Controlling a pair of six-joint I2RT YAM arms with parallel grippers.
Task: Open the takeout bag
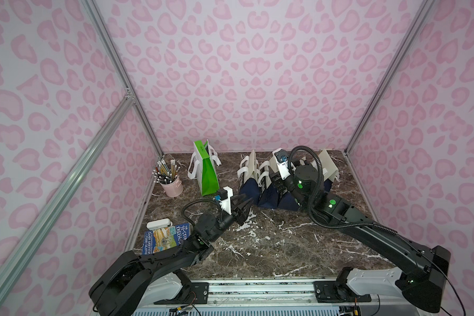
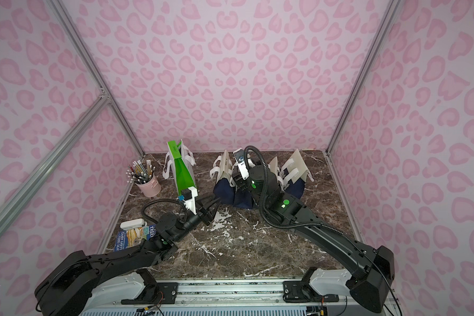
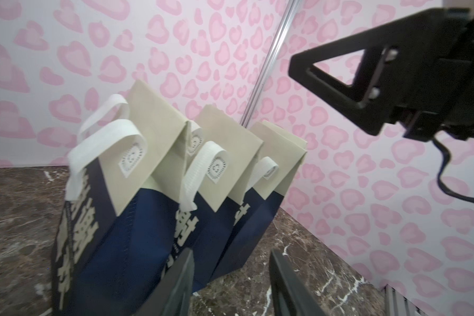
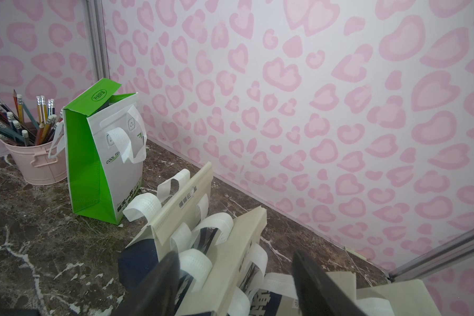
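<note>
A green and white takeout bag (image 4: pixel 84 163) stands upright at the back left, its green top (image 4: pixel 97 97) raised and tilted. Several beige and navy takeout bags with white handles are lined up to its right; the leftmost navy bag (image 3: pixel 126 247) fills the lower left of the left wrist view. My left gripper is open in front of these bags, nothing between its blurred fingers. Above the row, my right gripper is open and empty, with beige bag tops (image 4: pixel 242 231) showing behind and between its fingers.
A pink bucket of pencils (image 1: pixel 172 187) stands left of the green bag. A blue book (image 1: pixel 166 239) and a white case (image 1: pixel 159 223) lie at the left edge. The table's front middle (image 1: pixel 279 252) is clear.
</note>
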